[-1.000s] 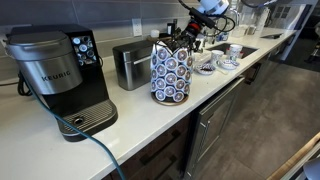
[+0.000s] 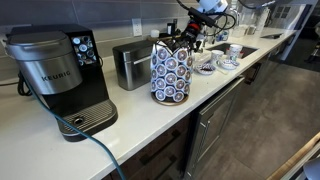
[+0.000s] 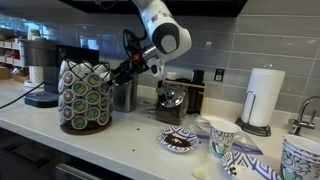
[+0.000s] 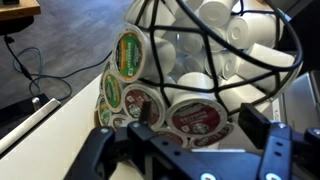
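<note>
A wire carousel packed with coffee pods point(image 2: 171, 75) stands on the white counter. In exterior view 2, my gripper point(image 3: 124, 73) is at the right side of its top. From the wrist view, my gripper has its two dark fingers apart, with pods in front of the gap. One pod with a dark red label point(image 4: 196, 117) faces the camera between the fingers; whether they touch it, I cannot tell. A black coffee maker point(image 2: 65, 80) sits to the left of the carousel in exterior view 1.
Behind the carousel is a metal box with a lid point(image 2: 133, 64). Patterned plates point(image 3: 178, 138) and cups point(image 3: 222, 136) occupy the counter to the right in exterior view 2. Bare counter point(image 2: 130, 118) lies in front of the coffee maker. Black wires cross over the pods.
</note>
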